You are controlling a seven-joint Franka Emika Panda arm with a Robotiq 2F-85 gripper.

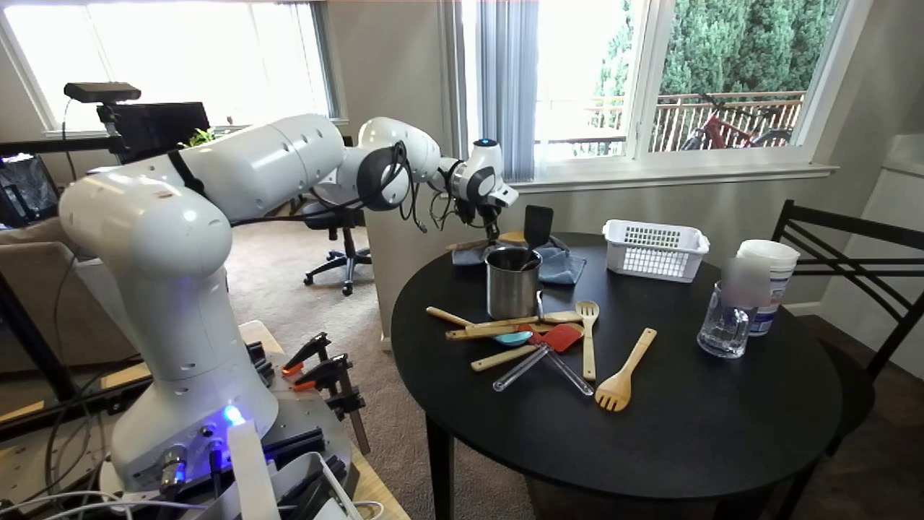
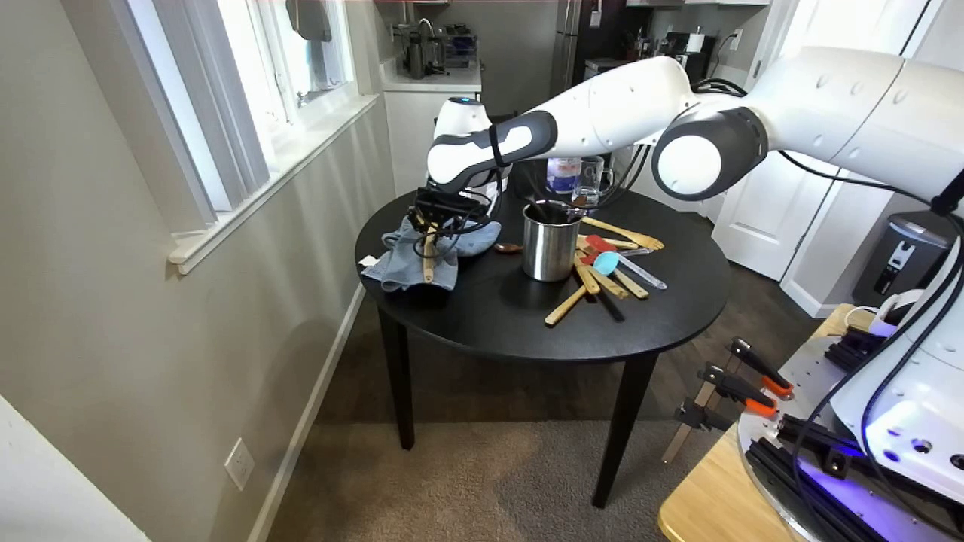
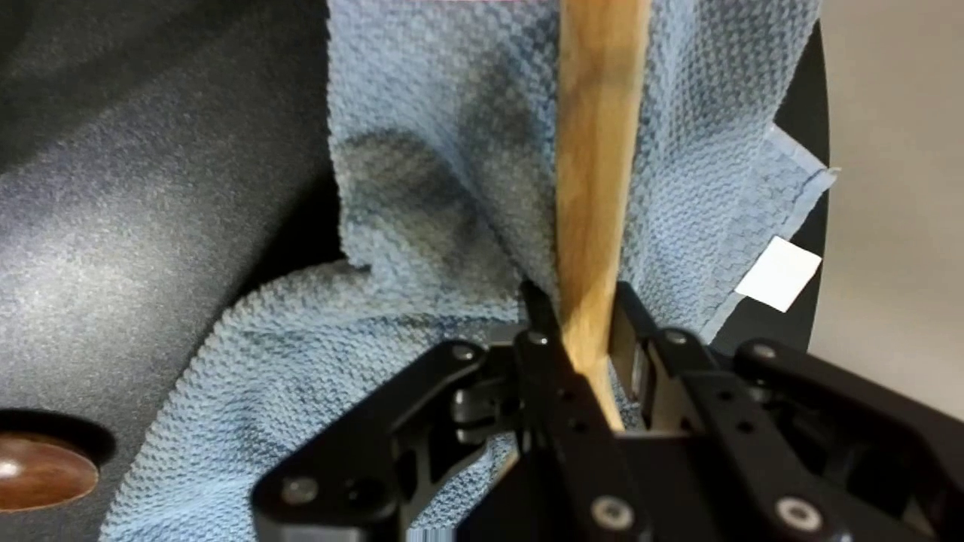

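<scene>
My gripper is shut on the flat handle of a wooden utensil [image 3: 596,135], which runs up between its fingers in the wrist view. Beneath it lies a crumpled blue cloth [image 3: 262,388] on the black table, near the wall side. From the second exterior view, the wooden utensil [image 2: 429,256] shows in front of the cloth [image 2: 398,257], with the gripper above. A metal pot [image 2: 549,248] with dark utensils inside stands beside the cloth. In the first exterior view the pot partly hides the cloth, and the utensil's wooden part [image 1: 512,237] appears behind it.
Several utensils lie in a pile before the pot, among them a red spatula [image 1: 563,338] and a wooden fork [image 1: 625,373]. A white basket [image 1: 656,251] stands at the back, a glass mug [image 1: 725,329] at the right. The table's front right is clear.
</scene>
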